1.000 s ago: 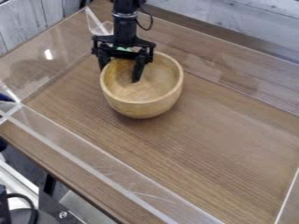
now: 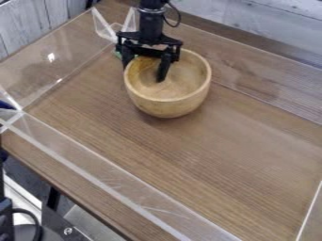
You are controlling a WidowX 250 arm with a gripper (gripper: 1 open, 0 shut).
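Note:
A large wooden bowl (image 2: 170,94) sits on the wooden table toward the back middle. My black gripper (image 2: 149,58) hangs over the bowl's back-left part, its fingers spread open and reaching down at and into the bowl. Whether they touch the bowl is unclear. A small green object, partly hidden, is just behind the bowl at the left, near the gripper.
The wooden table (image 2: 176,179) is clear in front of and to the right of the bowl. Clear strips run along the table's left and front edges, and black cables lie beyond the lower-left edge.
The bowl has shifted toward the back and right, and the gripper has moved slightly the same way with it.

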